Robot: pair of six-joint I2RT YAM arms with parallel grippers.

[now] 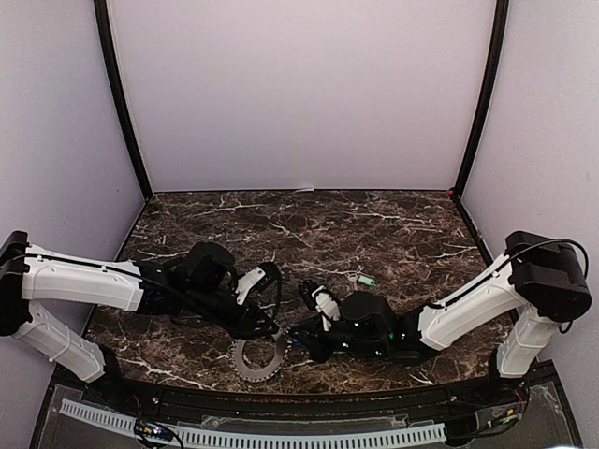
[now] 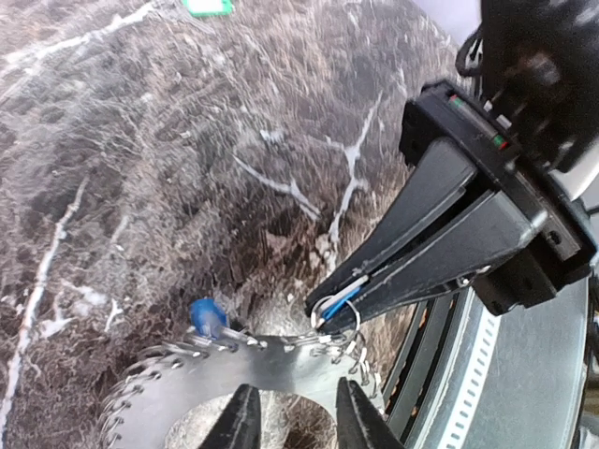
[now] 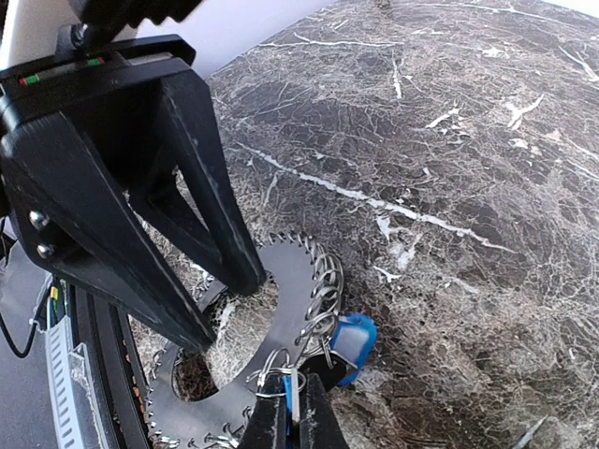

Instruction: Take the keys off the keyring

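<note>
The keyring (image 3: 301, 271) is a flat silver-grey ring plate edged with small wire loops; in the top view it shows below both grippers. My left gripper is part open over the plate, its fingertips apart and nothing between them. From the right, my right gripper is shut on a thin blue-and-white piece, seemingly a blue key edge-on, with wire loops around it at the fingertips (image 2: 323, 295). Another blue key head (image 3: 356, 344) sits beside the plate's looped edge. How the keys join the loops cannot be made out.
A small green key (image 1: 366, 281) lies apart on the dark marbled table (image 1: 309, 220), behind the right gripper. The back of the table is otherwise clear. The table's front rail (image 1: 281, 400) runs just below the keyring.
</note>
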